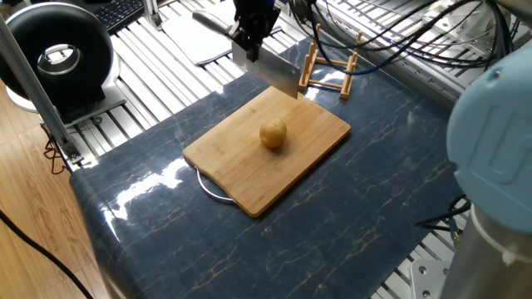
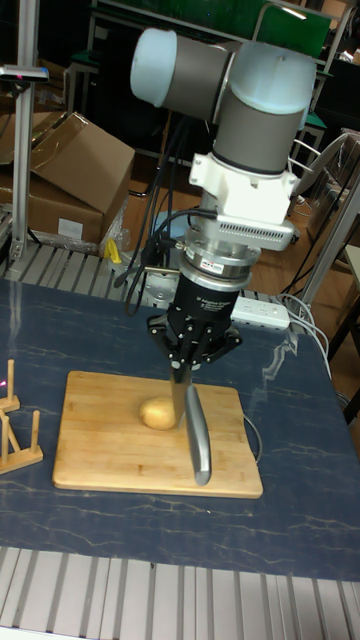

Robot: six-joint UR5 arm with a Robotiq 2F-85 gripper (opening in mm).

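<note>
A cleaver [image 1: 272, 70] with a metal blade hangs from my gripper [image 1: 252, 51], which is shut on it near the handle end. Its grey handle [image 2: 198, 435] points toward the camera in exterior view 3. A round yellow-brown potato [image 1: 273, 133] rests near the middle of the wooden cutting board [image 1: 224, 158]. In exterior view 1 the blade is beyond the board's far edge, apart from the potato [image 2: 159, 413]. How high the blade hangs above the table is hard to tell.
A small wooden rack [image 1: 346, 80] stands empty beyond the board. Loose black cables [image 1: 399, 48] run behind it. Around the board, the dark marbled tabletop [image 1: 332, 216] is clear toward the front. The board's metal handle [image 1: 209, 189] sticks out at its left side.
</note>
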